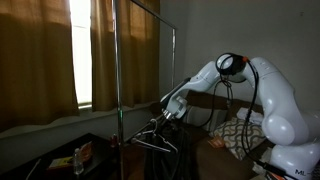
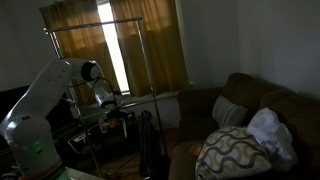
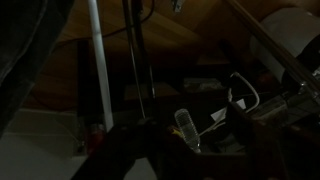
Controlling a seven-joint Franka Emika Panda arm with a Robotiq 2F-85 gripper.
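Observation:
A white hanger (image 1: 151, 137) hangs around the lower part of the metal rack (image 1: 118, 70) in exterior view 1. Dark cloth (image 1: 172, 158) is beside and below it. My gripper (image 1: 166, 117) is close to the hanger and the top of the cloth, pointing down and to the left. Its fingers are too dark to make out, so how far apart they are and whether anything is between them cannot be told. In exterior view 2 my arm reaches in from the left. A pale pole (image 3: 101, 62) runs down the left side of the wrist view.
Bottles and small items (image 1: 80, 158) stand on a dark table at the left. A brown couch (image 2: 205, 108) with a patterned pillow (image 2: 230, 152) and a white bundle (image 2: 270, 135) is at the right. Curtains (image 1: 140, 60) cover the window. A clear bottle (image 3: 186, 127) shows in the wrist view.

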